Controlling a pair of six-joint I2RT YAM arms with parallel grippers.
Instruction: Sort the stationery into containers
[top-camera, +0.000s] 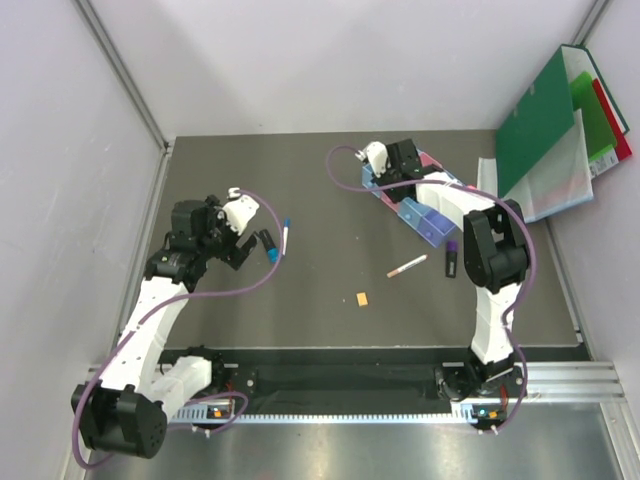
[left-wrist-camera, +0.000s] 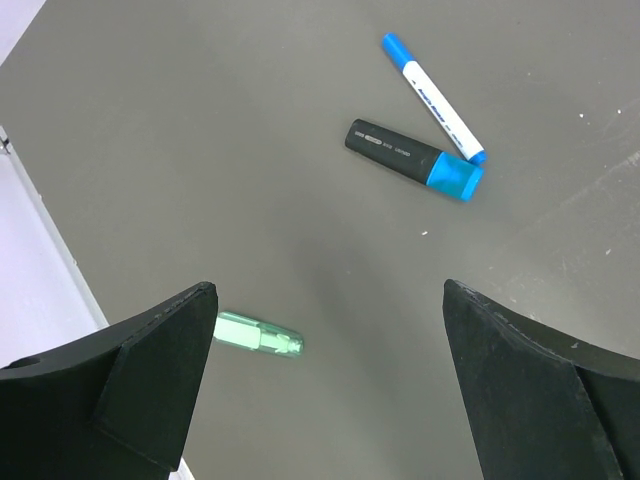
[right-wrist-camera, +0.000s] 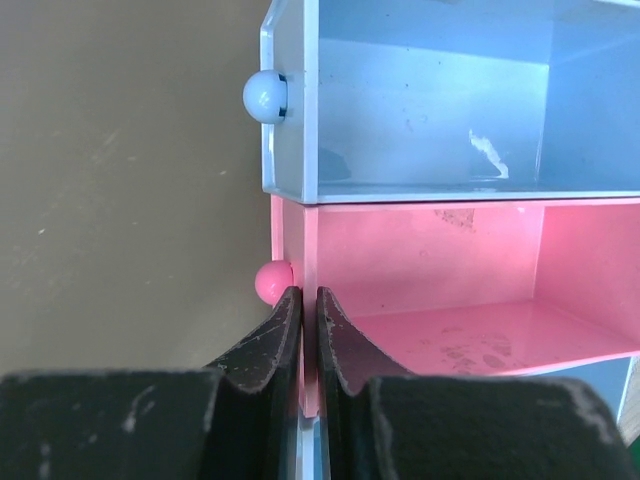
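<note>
My right gripper is shut on the front wall of a pink drawer (right-wrist-camera: 420, 260), just below a blue drawer (right-wrist-camera: 430, 110). In the top view these drawers belong to a blue and pink compartment box (top-camera: 434, 225) at the back right, partly hidden by the right arm. My left gripper is open above the table at the left. Beyond its fingers lie a black highlighter with a blue cap (left-wrist-camera: 410, 160) and a white marker with blue ends (left-wrist-camera: 435, 100), their ends close together. A translucent green item (left-wrist-camera: 260, 334) lies by its left finger, partly hidden.
A white and orange pen (top-camera: 407, 266), a purple-capped dark highlighter (top-camera: 451, 260) and a small orange square (top-camera: 362, 299) lie on the table. Green and red folders (top-camera: 550, 125) lean at the back right. The middle of the table is largely clear.
</note>
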